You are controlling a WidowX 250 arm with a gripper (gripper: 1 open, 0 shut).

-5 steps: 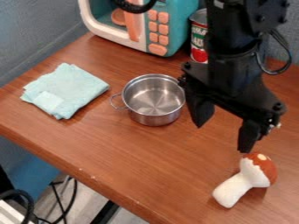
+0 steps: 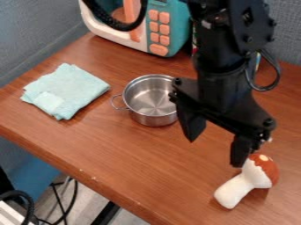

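Note:
My black gripper (image 2: 216, 143) hangs over the right side of the wooden table, open, its fingers apart with nothing visible between them; one finger reaches down just above a white toy mushroom (image 2: 245, 183) with a red, white-spotted cap, lying at the lower right. Left of the gripper stands a small steel pot (image 2: 150, 106) with handles.
A folded light-blue cloth (image 2: 65, 88) lies at the left. A teal toy microwave (image 2: 163, 26) stands at the back, partly behind the arm. Dark cables hang beside the table's front-left edge. The middle front of the table is clear.
The gripper has moved left and a little downward toward the mushroom and pot. The red can seen a second ago at the back is now mostly hidden behind the arm.

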